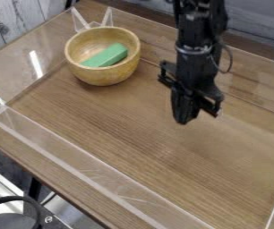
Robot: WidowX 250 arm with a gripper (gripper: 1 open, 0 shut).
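Note:
A black robot arm reaches down from the top of the view, its gripper (185,113) shut over bare wooden table right of centre, nothing visible between its fingers. Up and to the left sits a wooden bowl (86,74) holding a green block (107,55).
The wooden table (127,170) is clear in its middle and front. A clear plastic barrier runs across its left part. A dark cable curves at the lower left corner. A small white object stands behind the bowl.

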